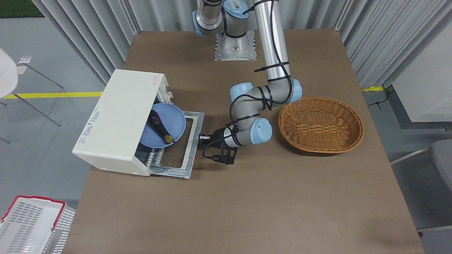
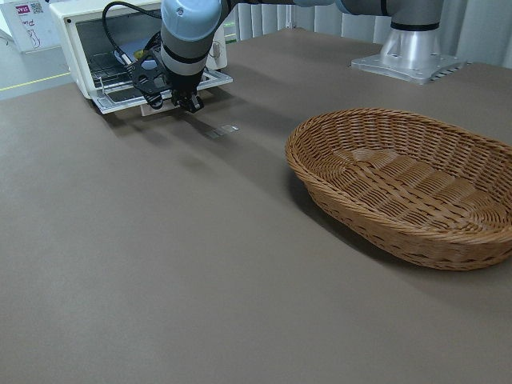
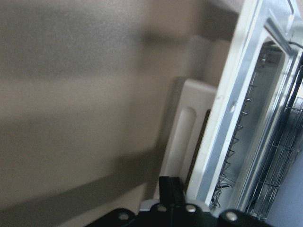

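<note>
A white toaster oven [image 1: 113, 117] lies on the table with its glass door [image 1: 191, 148] folded down. A blue plate [image 1: 173, 122] with an eggplant [image 1: 157, 125] on it rests inside and over the door. My gripper [image 1: 202, 140] is low at the door's outer edge; in the wrist view its dark tips [image 3: 171, 182] touch or nearly touch the pale door handle [image 3: 184, 132]. Whether the fingers are open or shut on the handle I cannot tell.
A wicker basket [image 1: 320, 125] sits to the right of the arm. The table's front half [image 1: 254, 211] is clear. The arm's base stands at the back.
</note>
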